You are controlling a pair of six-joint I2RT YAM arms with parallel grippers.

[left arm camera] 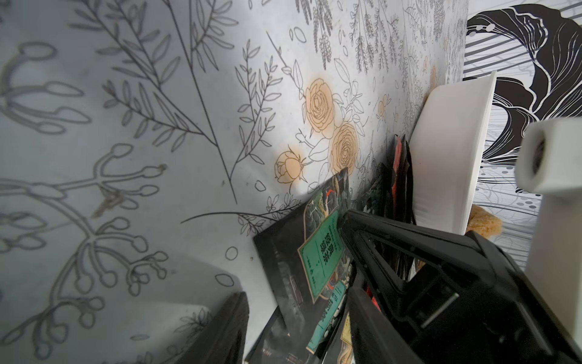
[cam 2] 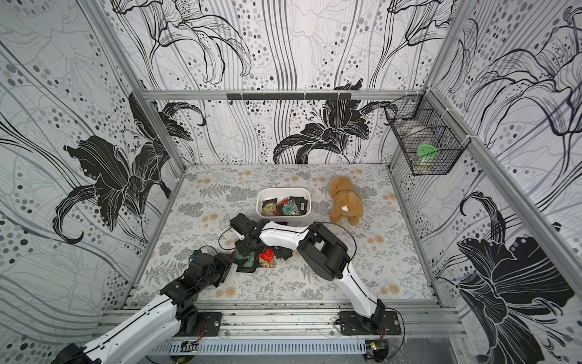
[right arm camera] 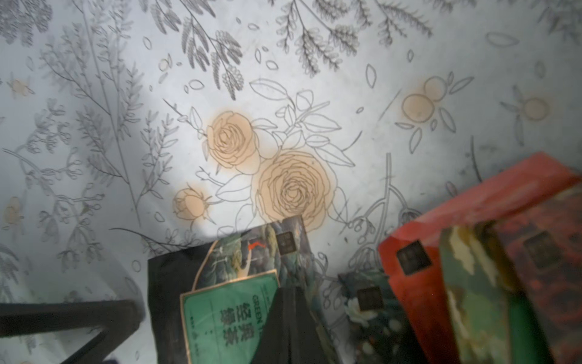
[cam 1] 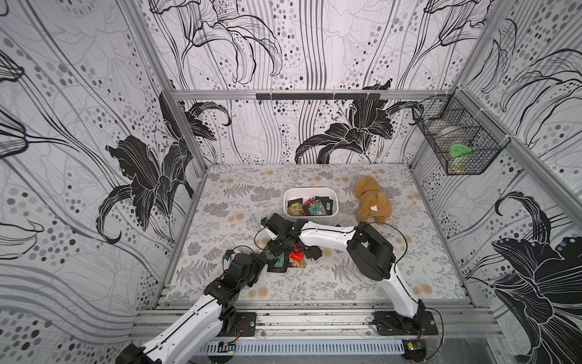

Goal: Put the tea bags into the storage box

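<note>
The storage box (cam 1: 289,209) is a white open tub at mid-table with several tea bags (cam 1: 315,207) inside. In front of it lies a loose pile of tea bags, partly covered by my right arm. A dark bag with a green label (right arm camera: 230,315) shows at the pile's left end, beside red packets (right arm camera: 424,291). My right gripper is shut over this green-labelled bag; whether anything thin is pinched is hidden. From the left, my left gripper stands part open at the pile, the edges of dark tea bags (left arm camera: 282,267) showing beyond and between its fingers.
A brown plush toy (cam 1: 372,200) lies right of the box. A wire basket (cam 1: 463,142) hangs on the right wall. Both arms crowd close together at the pile. The table's left side and front right are clear.
</note>
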